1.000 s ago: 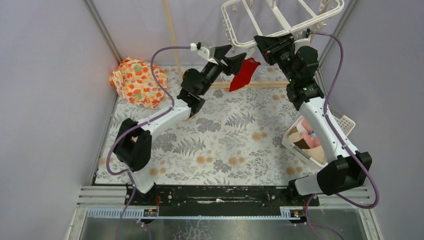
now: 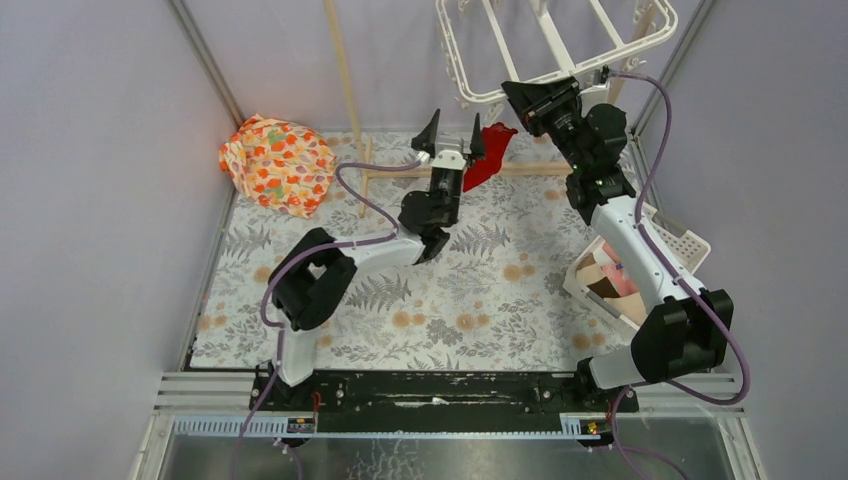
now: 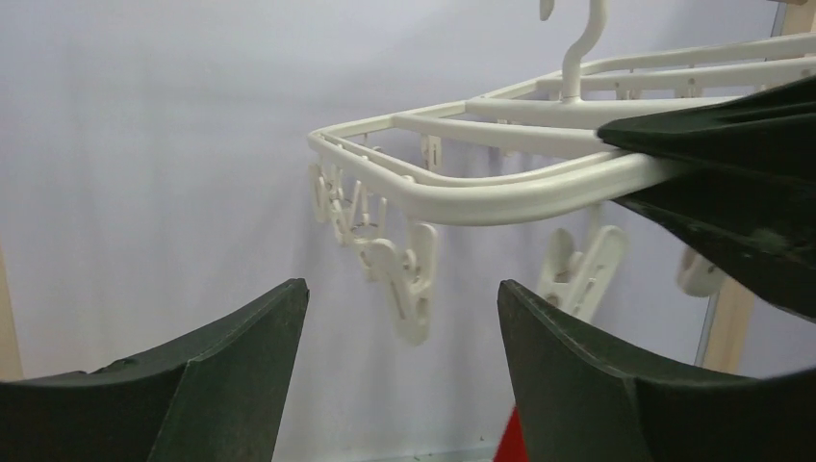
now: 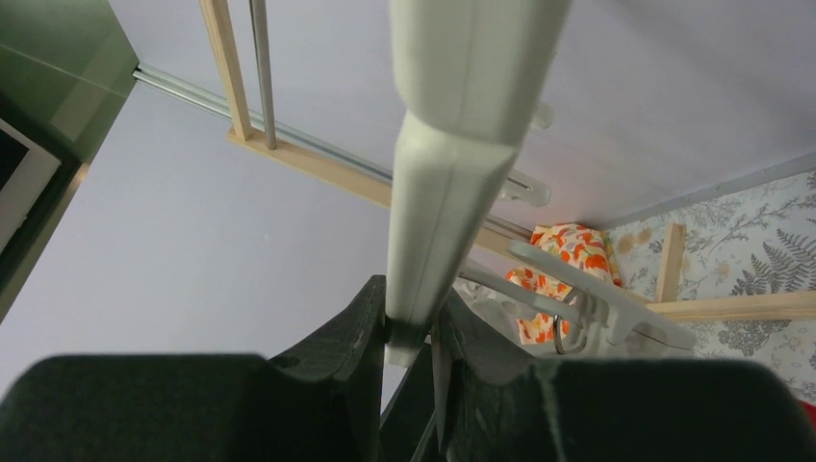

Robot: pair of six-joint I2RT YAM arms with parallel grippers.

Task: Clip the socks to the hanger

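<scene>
The white clip hanger (image 2: 507, 48) hangs at the top back, small pegs dangling below its frame. My right gripper (image 2: 540, 100) is shut on its front bar; in the right wrist view the white bar (image 4: 447, 164) sits between the fingertips. A red sock (image 2: 487, 158) hangs below the hanger's front, partly behind the left arm in the top view. My left gripper (image 2: 450, 135) stands open below and left of the right one, empty, facing a dangling peg (image 3: 409, 289). Another peg (image 3: 582, 274) is above the red sock (image 3: 512, 438) in the left wrist view.
An orange-patterned cloth (image 2: 275, 160) lies at back left. A white basket (image 2: 690, 245) with pink, beige and brown items sits at right, partly under the right arm. Wooden poles stand at the back. The floral floor at centre front is clear.
My left gripper swung from angled rightward to pointing toward the back, moving slightly right and lower in the top view. My right gripper shifted slightly left with the hanger. The red sock's visible shape changed.
</scene>
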